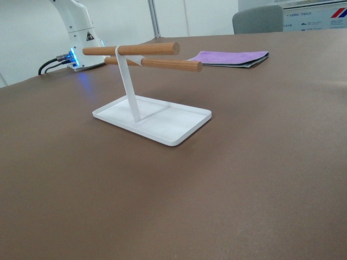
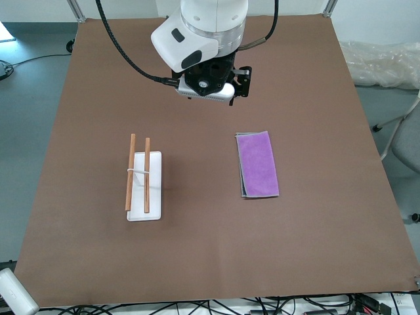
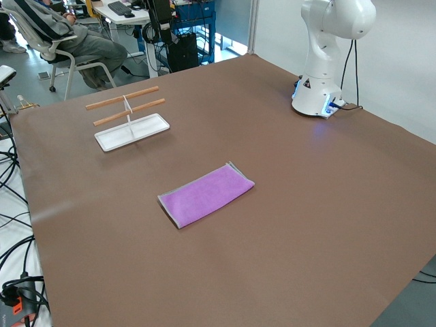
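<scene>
A folded purple cloth with a grey underside (image 2: 258, 164) (image 1: 230, 57) (image 3: 206, 194) lies flat on the brown table. Beside it stands a small rack with two wooden bars on a white post and white tray base (image 2: 154, 190) (image 1: 162, 124) (image 3: 133, 134); both bars are bare. My gripper (image 2: 213, 88) is at the top of the left camera view, over the back of the table, apart from both objects; its fingers are too unclear to tell whether they are open or shut.
The brown table top (image 2: 210, 249) (image 3: 286, 238) is otherwise clear. Cables run along one edge outside the table. A seated person is in the background of the right camera view, off the table, and chairs stand around.
</scene>
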